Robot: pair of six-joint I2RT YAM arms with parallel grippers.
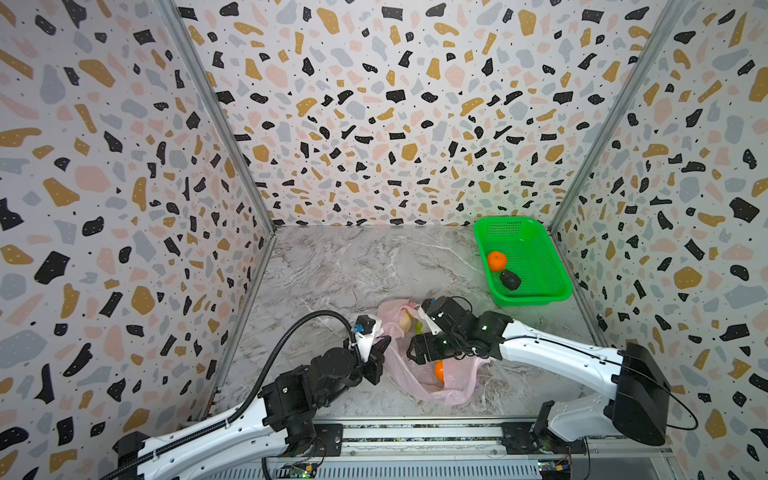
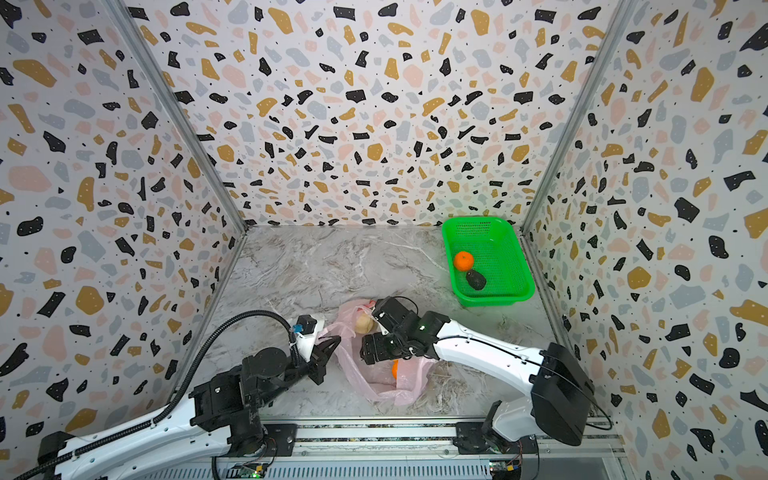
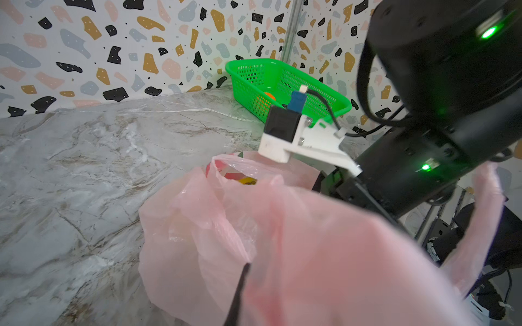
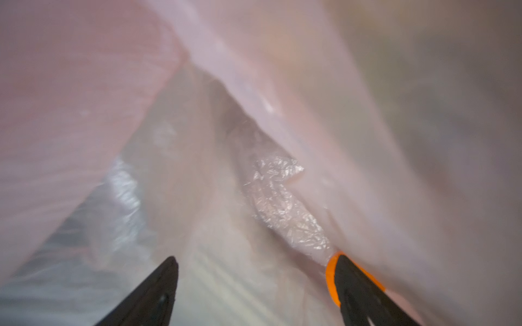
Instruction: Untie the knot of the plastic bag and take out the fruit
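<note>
The pink plastic bag [image 1: 424, 389] lies open on the table. My left gripper [image 1: 381, 360] is at its left rim, shut with thin pink plastic drawn up over its finger in the left wrist view. My right gripper [image 1: 417, 349] is down in the bag's mouth, its fingers [image 4: 149, 296] apart and nothing between them but bag film behind. An orange fruit [image 4: 331, 277] shows by its right finger. A pale fruit [image 2: 364, 323] and a bit of green fruit [image 1: 417, 327] are visible toward the bag's far end; the right arm hides the rest.
At the back right stands a green basket [image 1: 537, 264], holding an orange [image 1: 497, 261] and a dark, avocado-like fruit [image 1: 509, 279]. The marble table [image 1: 344, 264] is bare at the back left. The two arms are close together around the bag.
</note>
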